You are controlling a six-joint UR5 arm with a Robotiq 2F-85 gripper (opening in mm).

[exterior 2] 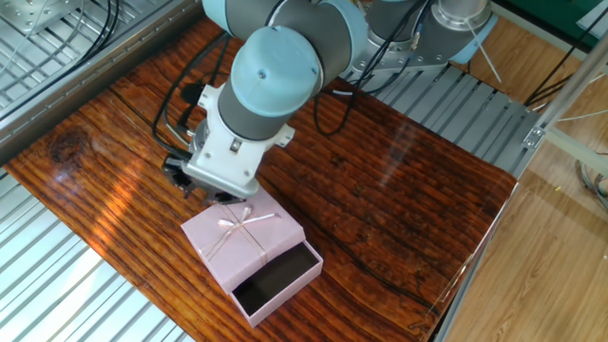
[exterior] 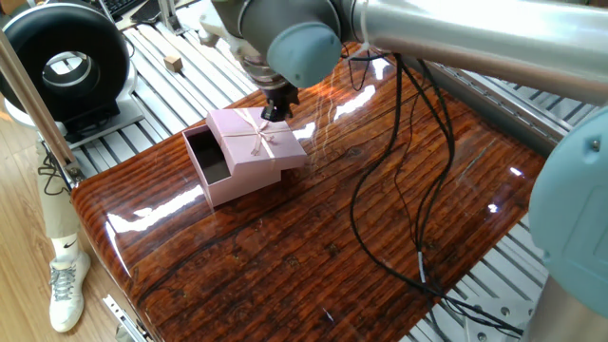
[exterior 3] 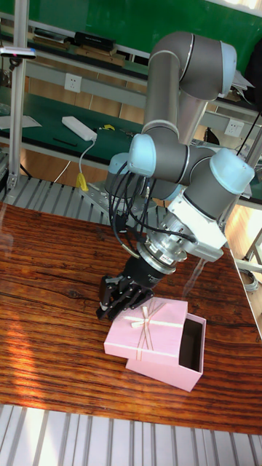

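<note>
A pink box (exterior: 233, 185) rests on the glossy wooden table. Its ribboned lid (exterior 3: 147, 334) sits shifted to one side, so a strip of the dark interior (exterior 2: 275, 280) shows. In exterior view 3 my black gripper (exterior 3: 108, 314) points down beside the lid's left rear edge. From exterior view 1 the gripper (exterior: 279, 108) overlaps the far edge of the lid. Whether its fingers touch the lid is unclear. How far the fingers stand apart is hard to make out, and the arm's wrist partly covers the gripper in exterior view 2.
Loose black cables (exterior: 418, 190) hang from the arm down toward the table. Much of the wooden table (exterior: 285, 266) is bare around the box. Slotted metal surfaces border the table, and a small wooden block (exterior: 173, 64) lies on one of them.
</note>
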